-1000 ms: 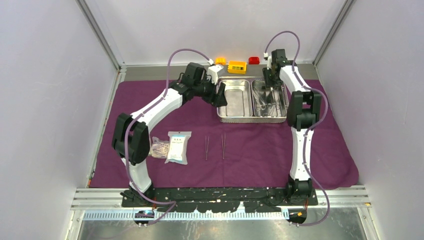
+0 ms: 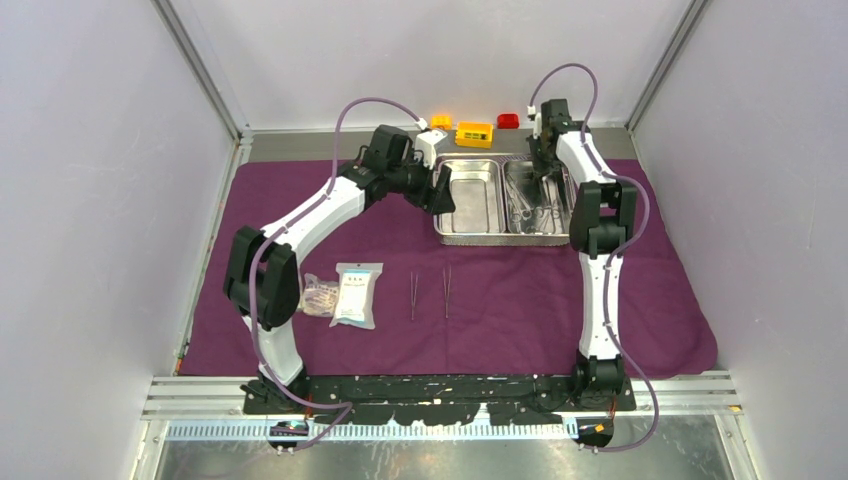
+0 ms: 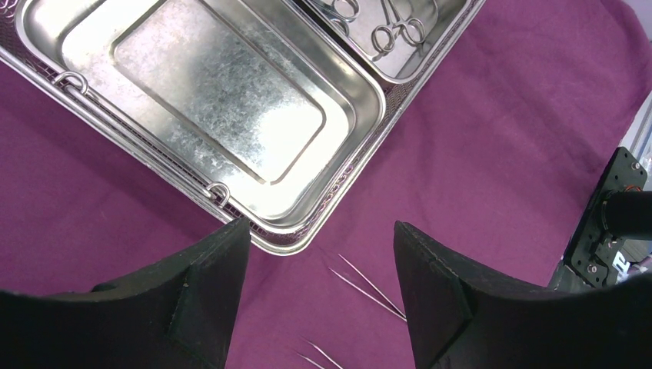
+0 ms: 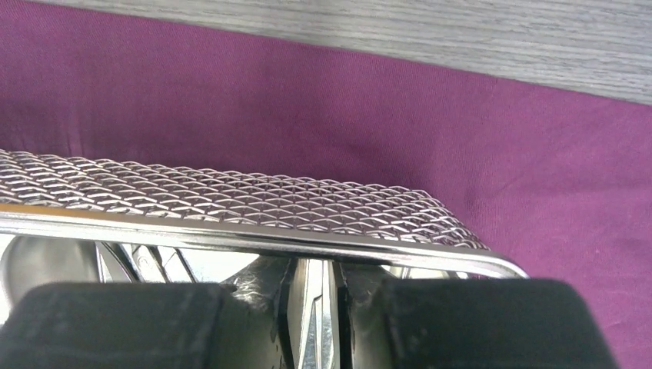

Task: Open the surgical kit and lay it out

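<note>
A wire-mesh basket (image 2: pixel 505 240) holds two metal trays side by side. The left tray (image 3: pixel 223 100) is empty; in the right tray (image 2: pixel 528 226) lie ring-handled steel instruments (image 3: pixel 398 32). My right gripper (image 2: pixel 540 174) reaches down into the right tray near its back wall. Its fingertips stand a small way apart, with a slim metal instrument (image 4: pixel 316 307) showing between them; whether they press on it cannot be told. Over the left side of the basket, my left gripper stands open and empty. Two thin tweezers (image 2: pixel 414 297) lie apart on the purple cloth.
A white packet (image 2: pixel 355 295) and a clear bag of pale items (image 2: pixel 319 297) lie at the cloth's left. Behind the basket are yellow (image 2: pixel 474 135) and red (image 2: pixel 508 121) boxes. The front right cloth is clear.
My right gripper has shifted slightly lower and forward within the right tray. The left arm, tweezers and packets stay where they were.
</note>
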